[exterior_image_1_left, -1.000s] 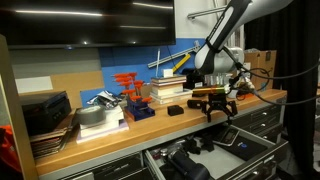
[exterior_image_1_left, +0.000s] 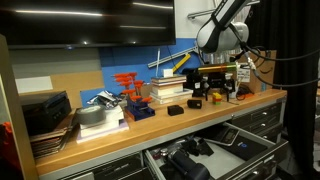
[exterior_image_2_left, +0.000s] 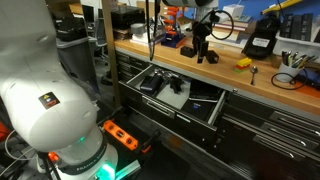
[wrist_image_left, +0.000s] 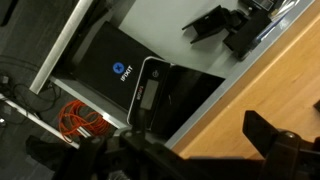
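In the wrist view my gripper stands open, its dark fingers (wrist_image_left: 264, 132) wide apart, with nothing held between them. Exterior view 1 has the gripper (exterior_image_1_left: 209, 95) above the wooden counter (exterior_image_1_left: 150, 127) and the pulled-out drawer. Inside the drawer (exterior_image_2_left: 212, 119) lie a black IFIXIT box (wrist_image_left: 120, 66), a black digital scale (wrist_image_left: 172, 97) with a small display, and a black clamp-like object (wrist_image_left: 245, 32). My gripper is over the drawer's counter-side edge, apart from these things.
Red-orange cable (wrist_image_left: 80, 120) lies beyond the drawer's side. Books (exterior_image_1_left: 168, 88), a red rack (exterior_image_1_left: 128, 82) and a metal pot (exterior_image_1_left: 91, 116) stand on the counter. A yellow object (exterior_image_2_left: 244, 63) and other small items lie along it. Part of the drawer floor is bare.
The arm has risen over the last second, lifting my gripper from low over the drawer to higher above the counter. The drawer and the counter items look unmoved.
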